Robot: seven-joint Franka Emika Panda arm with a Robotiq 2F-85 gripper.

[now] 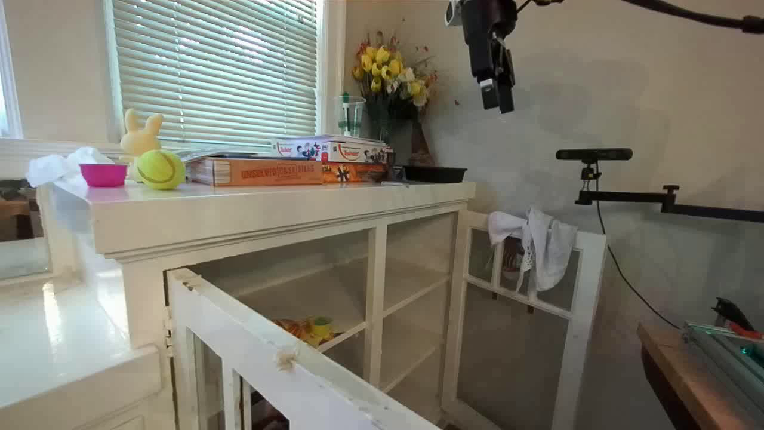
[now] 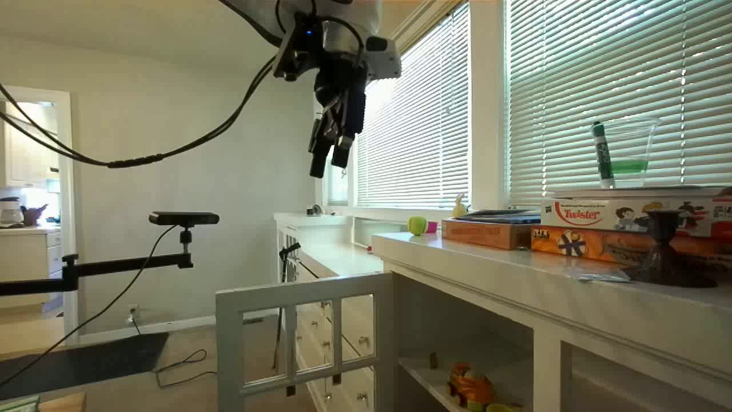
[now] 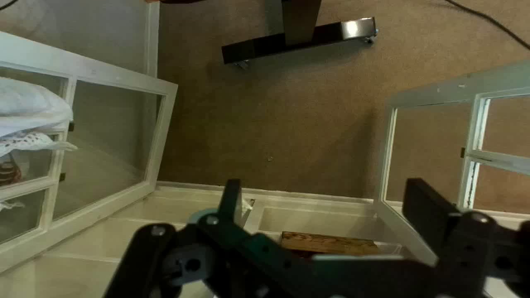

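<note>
High above the floor, in front of the cabinet, hangs my gripper, its fingers spread wide with nothing between them. In exterior view 1 the gripper [image 1: 498, 107] points down at the upper right, clear of the countertop. Two glass-paned doors stand open on the white cabinet: one door [image 1: 588, 301] has a white cloth [image 1: 548, 247] draped over its top, the other door [image 2: 305, 288] is bare. On a shelf inside sit an orange toy [image 2: 472, 388] and a yellow-green cup [image 1: 320, 327]. The wrist view shows a wooden item [image 3: 330, 243] low in the cabinet, partly hidden by my gripper.
On the countertop [image 1: 286, 208] lie a tennis ball [image 1: 161, 169], a pink bowl [image 1: 104, 175], a yellow bunny [image 1: 141, 134], stacked game boxes [image 1: 351, 150], a black tray [image 1: 434, 174] and a clear cup [image 2: 631, 154] with a marker. A camera arm [image 1: 630, 197] stands near the wall.
</note>
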